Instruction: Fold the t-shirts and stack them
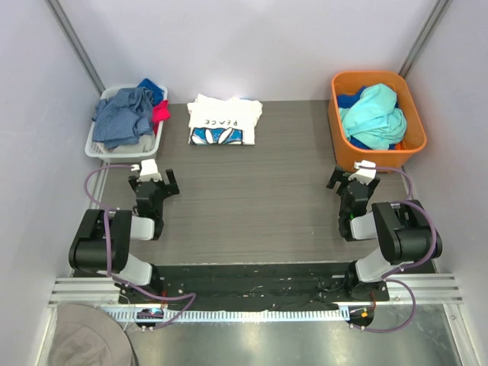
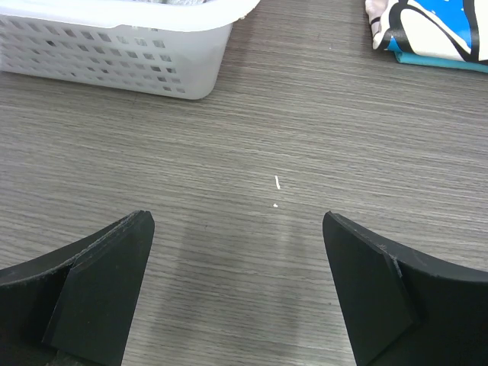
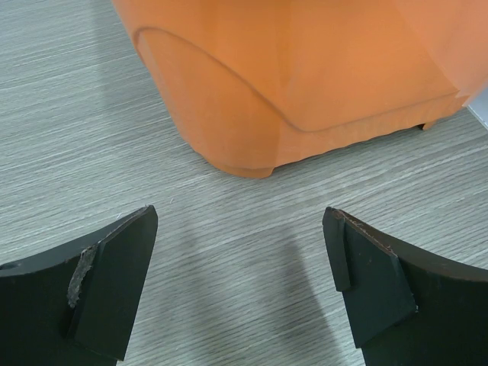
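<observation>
A folded white t-shirt [image 1: 229,114] with a blue print lies at the back of the table, left of centre. In the left wrist view its printed corner [image 2: 435,27] shows, with a teal fold [image 2: 442,62] under it. My left gripper [image 1: 154,183] stands open over bare table in front of the white basket, nothing between its fingers. On the right side, my right gripper [image 1: 353,175] is also open and empty, just in front of the orange basket. Crumpled turquoise cloth [image 1: 374,118] and dark blue cloth fill that basket.
The white basket [image 2: 145,61] at the back left holds blue, red and grey clothes [image 1: 126,117]. The orange basket [image 3: 229,91] stands at the back right, its wall close to my right gripper. Between the arms the table [image 1: 244,202] is clear.
</observation>
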